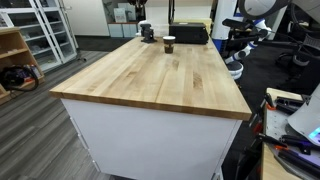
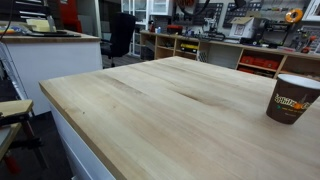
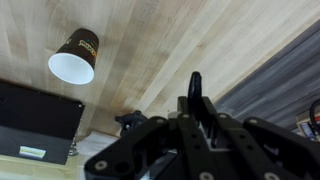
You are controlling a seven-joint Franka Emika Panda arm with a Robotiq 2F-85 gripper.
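In the wrist view, a dark slender object (image 3: 196,88) sticks up from between the fingers of my gripper, which is shut on it. What the object is cannot be made out clearly. The gripper hangs above the far part of the wooden table (image 1: 150,82), and at the top of exterior view 1 it is too small to read. A dark paper cup (image 3: 75,57) with a white mouth stands on the tabletop, apart from the gripper. The same brown cup (image 2: 291,98) shows close up at the right of exterior view 2.
Near the table's far edge sit a small black object (image 3: 130,122) and a dark flat-topped box (image 3: 38,122). Most of the tabletop is bare. Beyond it, a workbench (image 2: 225,45) with tools and boxes runs along the wall.
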